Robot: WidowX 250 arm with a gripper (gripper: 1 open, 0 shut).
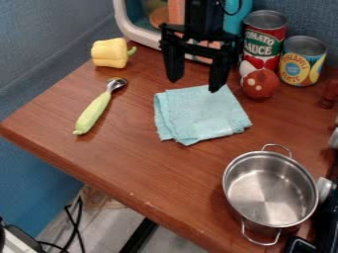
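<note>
My black gripper (pixel 197 68) hangs at the top middle, its two fingers apart and open, above and just behind a folded light-blue cloth (pixel 200 115). A yellow pepper (pixel 111 52) sits at the back left, and a pale green-handled utensil (pixel 95 109) lies to its front. A red tomato (pixel 260 84) is right of the gripper. A steel pot (pixel 268 193) stands at the front right.
A tomato sauce can (pixel 264 40) and a yellow-labelled can (pixel 302 64) stand at the back right. A teal-and-white toy appliance (pixel 136 14) is behind the gripper. The table's (pixel 132 178) front left is clear.
</note>
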